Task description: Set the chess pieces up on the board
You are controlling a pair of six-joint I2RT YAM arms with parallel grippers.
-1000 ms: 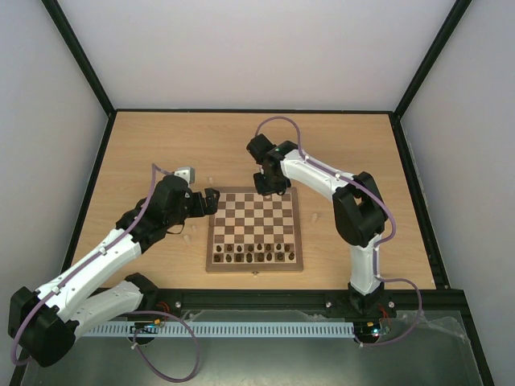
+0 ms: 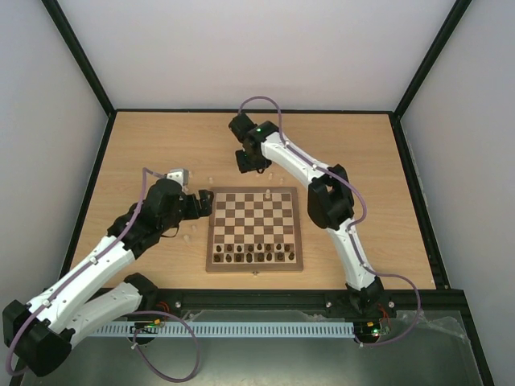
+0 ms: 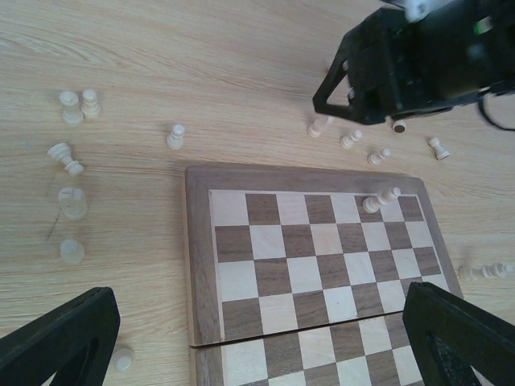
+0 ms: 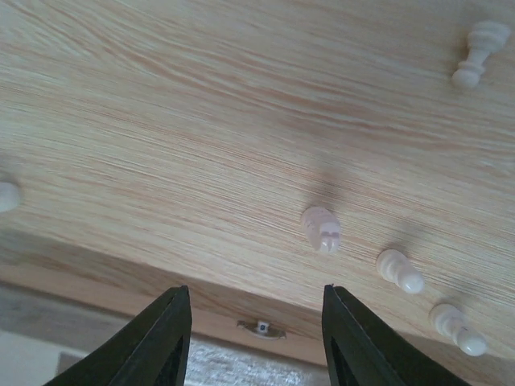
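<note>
The chess board (image 2: pixel 298 225) lies flat with dark pieces (image 2: pixel 249 257) lined up in the two rows at its front. On its back row, right of the middle, stands one white piece (image 2: pixel 268 194). My right gripper (image 2: pixel 253 168) is over the table just behind the board, open and empty; in the right wrist view, white pieces (image 4: pixel 322 229) stand beyond its fingers (image 4: pixel 173 330). Near the board's back left corner, my left gripper (image 2: pixel 207 203) hangs open with nothing between its fingers.
More loose white pieces lie or stand left of the board, among them a toppled one (image 3: pixel 66 158) and a pair (image 3: pixel 80 104). Another white piece (image 3: pixel 487 272) lies to the board's right. One lies farther back (image 4: pixel 483 52). The table's far part is clear.
My right gripper has moved left and back, off the board's back edge, leaving the white piece there in clear view. The left gripper has shifted slightly to the left.
</note>
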